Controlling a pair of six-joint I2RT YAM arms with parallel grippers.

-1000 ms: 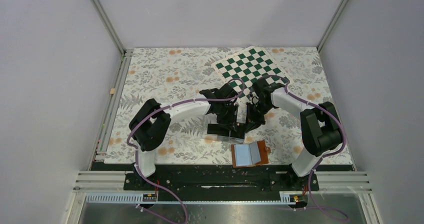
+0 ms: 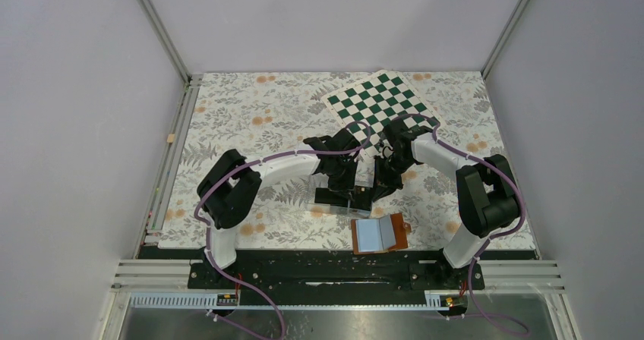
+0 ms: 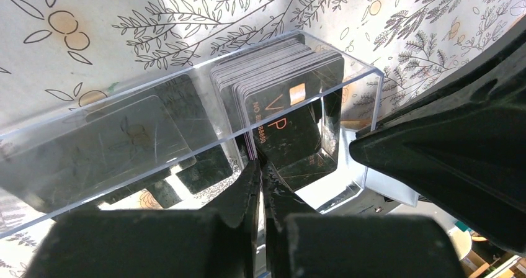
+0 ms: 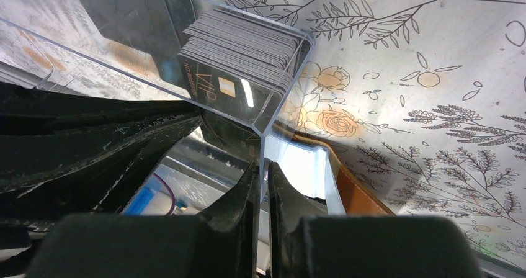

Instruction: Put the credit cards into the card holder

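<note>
Black credit cards (image 3: pixel 291 126) with "VIP" print stand tightly stacked in the right end of a clear plastic box (image 4: pixel 111 58). My left gripper is shut with nothing seen between its fingers, its tips at the left edge of the front card. My right gripper is shut on the box's front right corner edge. The open card holder (image 2: pixel 402 231), brown with clear sleeves, lies in front of the box near the table's front edge. In the right wrist view part of the card holder (image 4: pixel 360 188) shows beyond the box corner.
Dark cards (image 3: pixel 155 107) lie flat in the left part of the box. A green and white checkered sheet (image 2: pixel 377 97) lies behind the arms. Both grippers are close together over the box. The patterned tabletop (image 2: pixel 235 120) is clear at the back left.
My left gripper shifted slightly left over the box. The right arm, box and card holder look unmoved.
</note>
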